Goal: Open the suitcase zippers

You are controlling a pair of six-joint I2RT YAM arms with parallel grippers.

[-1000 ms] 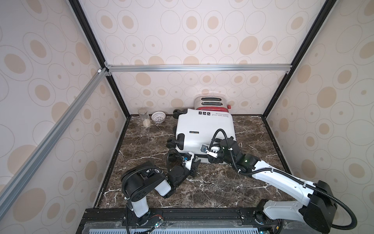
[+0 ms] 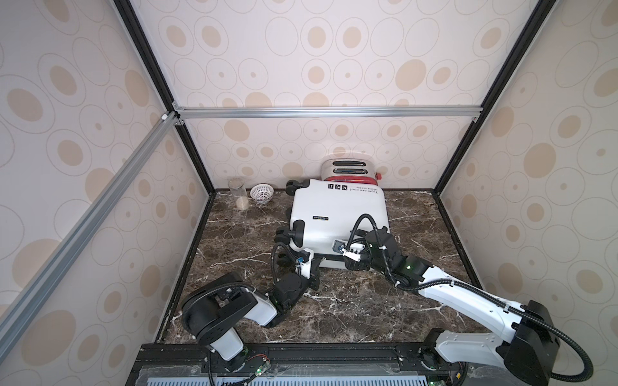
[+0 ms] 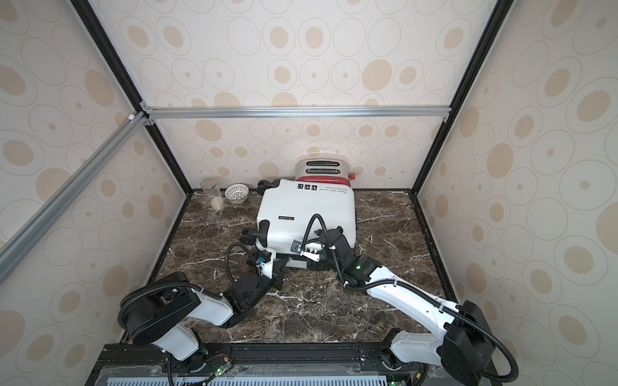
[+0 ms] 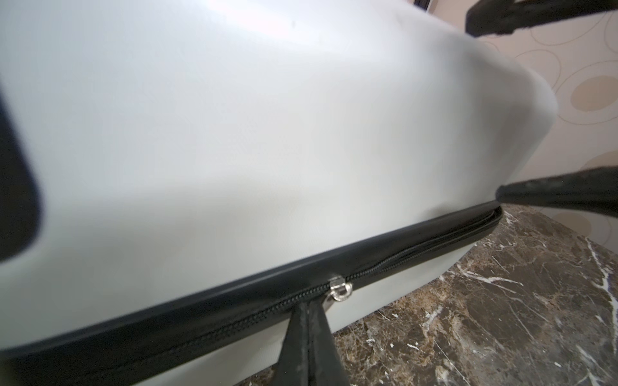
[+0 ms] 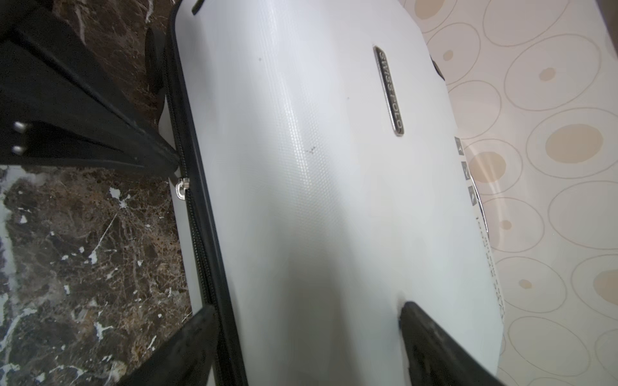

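Observation:
The white suitcase [image 2: 338, 209] lies flat on the marble table, its black zipper band [image 4: 257, 286] running along the near side. A silver zipper slider [image 4: 340, 289] sits on the track in the left wrist view. Against the band right beside this slider are the tips of my left gripper, which is shut. Whether the slider's small pull tab is pinched there is unclear. My right gripper is open at the suitcase's near right part, one finger [image 5: 199, 328] by the zipper band and the other over the white shell, nothing held.
Black wheels [image 2: 297, 233] stick out from the suitcase's left side. Behind it stands a red and silver toaster [image 2: 349, 170]. A white basket [image 2: 262, 193] and a clear jar [image 2: 238, 195] stand at the back left. Bare table [image 2: 360, 308] lies in front.
My left gripper has shifted slightly left along the suitcase's near side, and its elbow has swung left. The right arm is nearly unchanged, and the suitcase looks still.

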